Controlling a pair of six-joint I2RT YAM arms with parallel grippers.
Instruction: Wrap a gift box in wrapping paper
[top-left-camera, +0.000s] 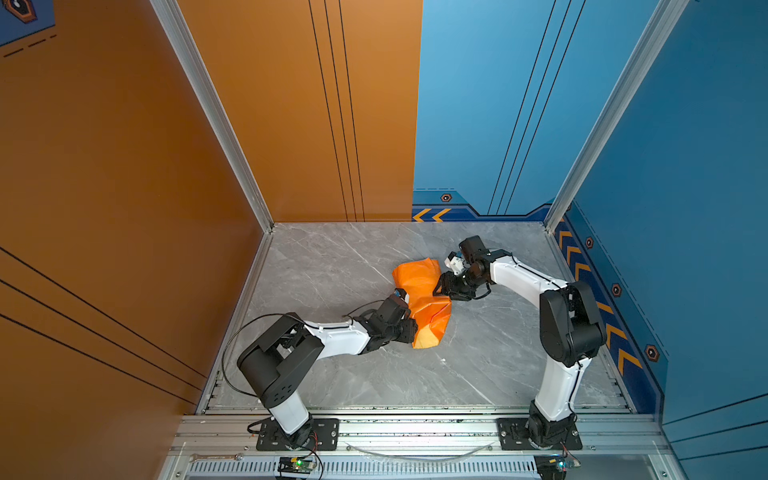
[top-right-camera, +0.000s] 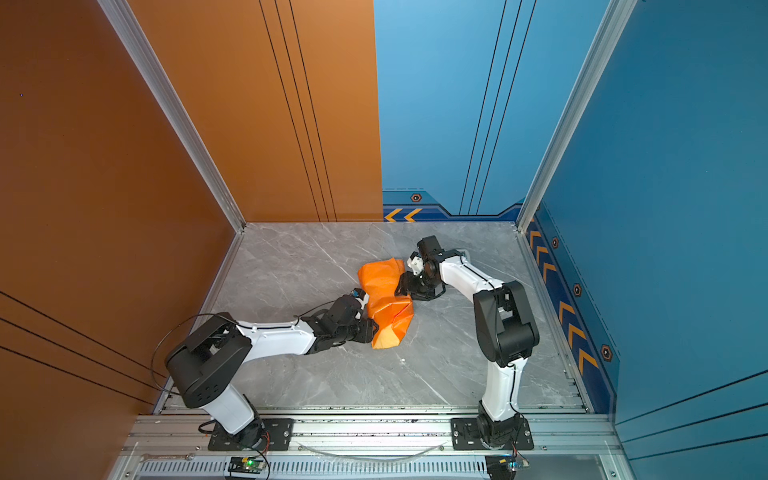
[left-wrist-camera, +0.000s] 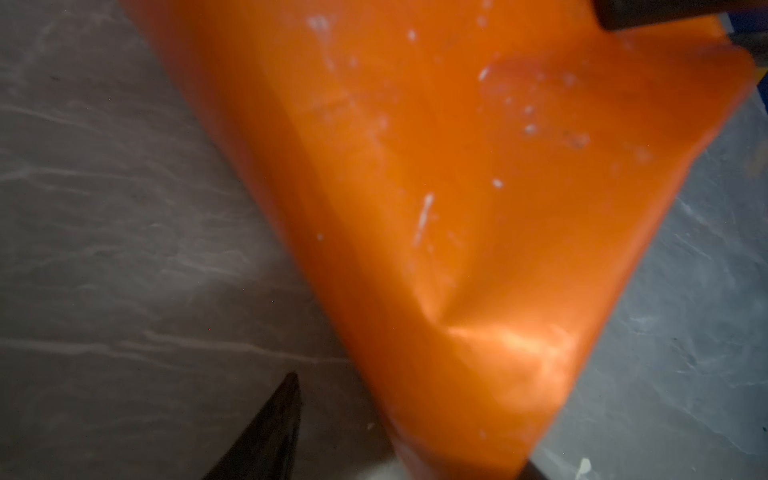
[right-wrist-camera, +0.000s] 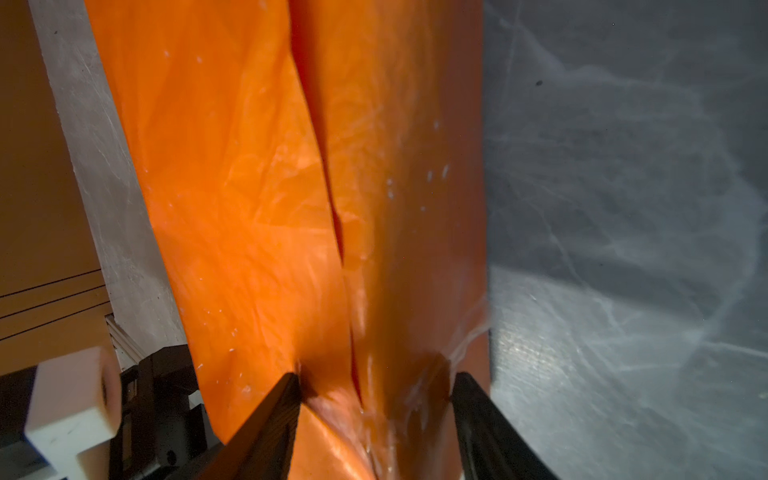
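Note:
An orange wrapping-paper bundle (top-left-camera: 418, 277) lies mid-table, with a seam along its top in the right wrist view and creases at its pointed near end. No box shows; whatever is inside is hidden. My left gripper is at the bundle's near left side. Its fingers (left-wrist-camera: 268, 436) stand apart with the folded paper end between them, the second mostly hidden; no firm hold shows. At the bundle's right side, my right gripper is open over the paper, its fingers (right-wrist-camera: 276, 424) spread to either side of the seam.
Bare grey table (top-left-camera: 320, 256) surrounds the bundle, widest at back left and in front. The two grippers are close together across the paper, the left one's white wrist part (right-wrist-camera: 72, 400) showing in the right wrist view. Walls close in the sides and back.

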